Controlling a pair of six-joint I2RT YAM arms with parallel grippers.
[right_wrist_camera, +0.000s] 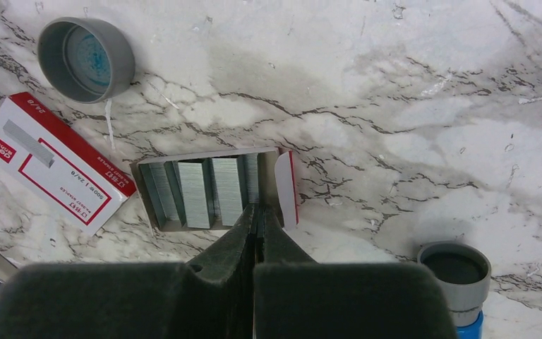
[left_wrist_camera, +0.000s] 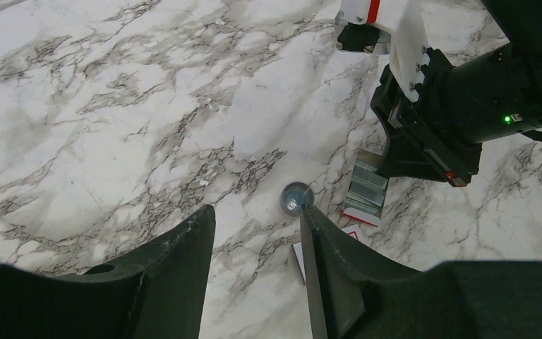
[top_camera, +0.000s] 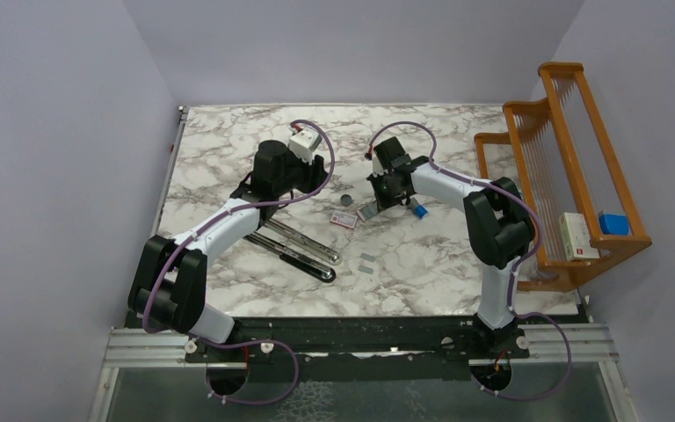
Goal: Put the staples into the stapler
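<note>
The open stapler (top_camera: 303, 247) lies on the left of the table, its silver and black arms spread apart. In the right wrist view an open tray of staples (right_wrist_camera: 193, 193) holds several strips, its paper flap at the right end. My right gripper is shut, its tips at the near edge of the tray over the strips; nothing clear shows between them. Well above the table, my left gripper is part open and empty. The red and white staple box (right_wrist_camera: 56, 162) lies beside the tray, a strip of staples pictured on top of it.
A grey round cup (right_wrist_camera: 87, 60) stands behind the box, and a grey and blue item (right_wrist_camera: 456, 279) stands right of the tray. Two loose staple strips (top_camera: 366, 264) lie nearer the front. A wooden rack (top_camera: 571, 176) occupies the right side. The front right table is clear.
</note>
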